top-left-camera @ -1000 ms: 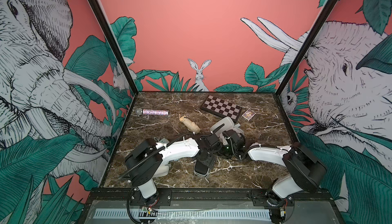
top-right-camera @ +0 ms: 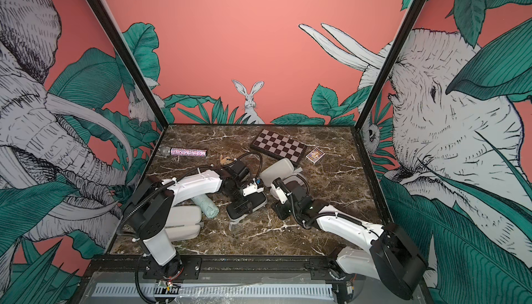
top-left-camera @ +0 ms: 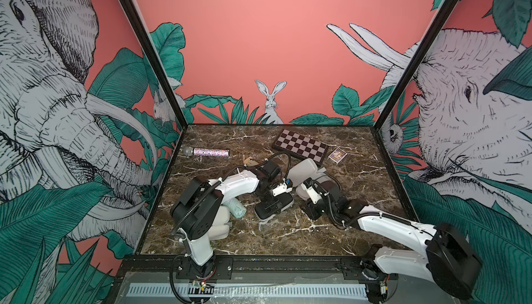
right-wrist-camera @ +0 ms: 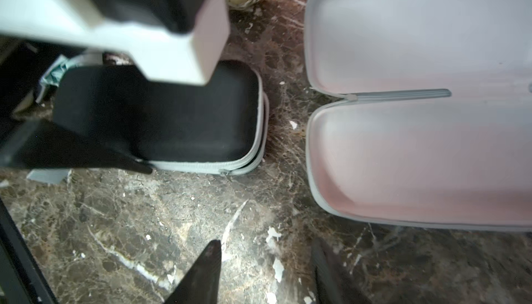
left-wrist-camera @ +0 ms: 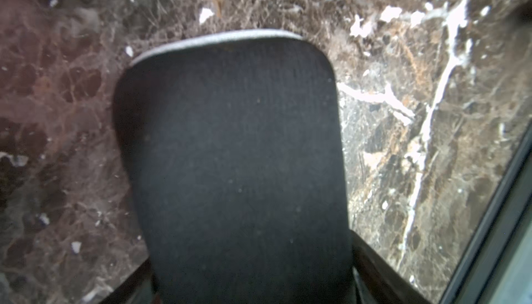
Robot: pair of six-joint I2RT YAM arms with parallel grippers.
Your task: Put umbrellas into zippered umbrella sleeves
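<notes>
A black zippered sleeve [top-left-camera: 271, 208] lies partly unzipped near the middle of the table. My left gripper [top-left-camera: 284, 188] is over its far end; in the left wrist view the sleeve [left-wrist-camera: 232, 154] fills the space between the fingers, and whether they press it cannot be told. My right gripper stands open over bare marble, its fingers apart with nothing between. In the right wrist view an empty grey sleeve [right-wrist-camera: 399, 154] lies unzipped and spread flat. A teal rolled umbrella [top-left-camera: 236, 208] rests left of the black sleeve. A tan umbrella [top-left-camera: 251, 161] is mostly hidden behind my left arm.
Another spread grey sleeve [top-right-camera: 185, 223] lies at the left front. Toward the back are a glittery pink tube [top-left-camera: 210, 152], a checkered board [top-left-camera: 300, 145] and a small card box [top-left-camera: 337, 155]. Free marble shows along the right side and the front middle.
The black sleeve has turned and shifted leftward and away from the front edge, along with my left gripper. My right gripper has moved away from the left one.
</notes>
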